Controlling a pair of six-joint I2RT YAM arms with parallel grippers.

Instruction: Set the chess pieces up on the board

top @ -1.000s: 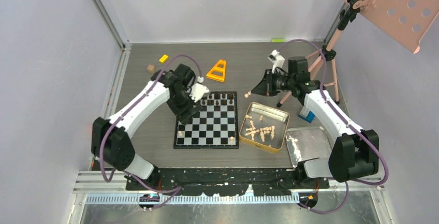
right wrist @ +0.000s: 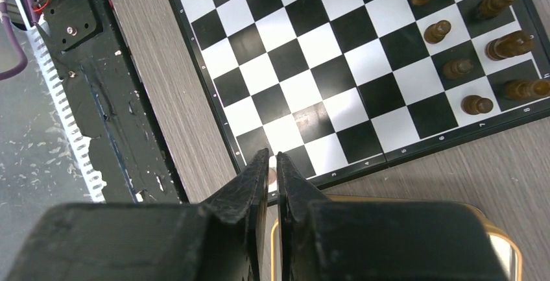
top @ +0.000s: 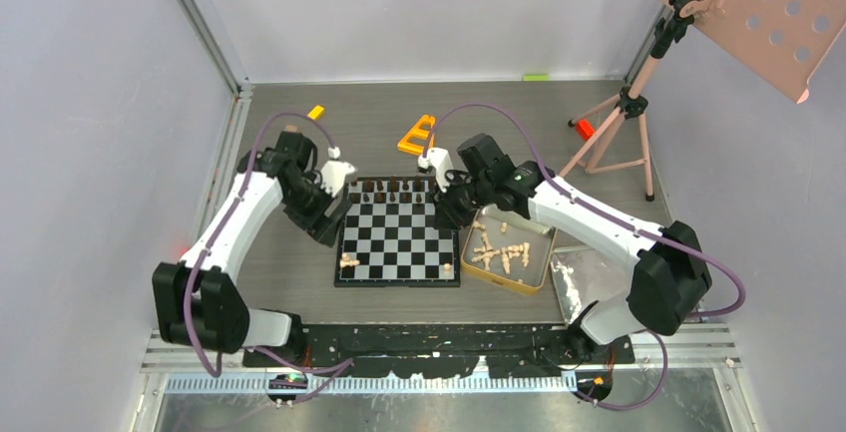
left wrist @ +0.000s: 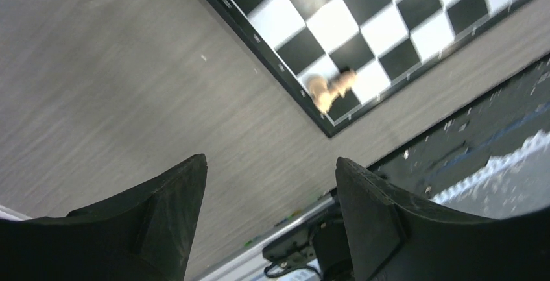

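The chessboard (top: 396, 242) holds dark brown pieces along its far rows and a few light pieces at the near corners (top: 348, 261). My left gripper (top: 329, 227) is open and empty beside the board's left edge; in the left wrist view two blurred light pieces (left wrist: 322, 96) sit at the corner below it. My right gripper (top: 448, 220) is over the board's right side, its fingertips together in the right wrist view, with a light piece (right wrist: 272, 175) at or behind them; whether it is held is unclear.
A tray (top: 539, 282) of loose light pieces is right of the board, beside a silver sheet (top: 599, 282). An orange triangle (top: 417, 135) lies behind the board. A pink tripod (top: 643, 153) stands at the back right. The table's left side has bare room.
My right gripper has moved left and forward from beyond the tray to the board's right side. The left one swung left.
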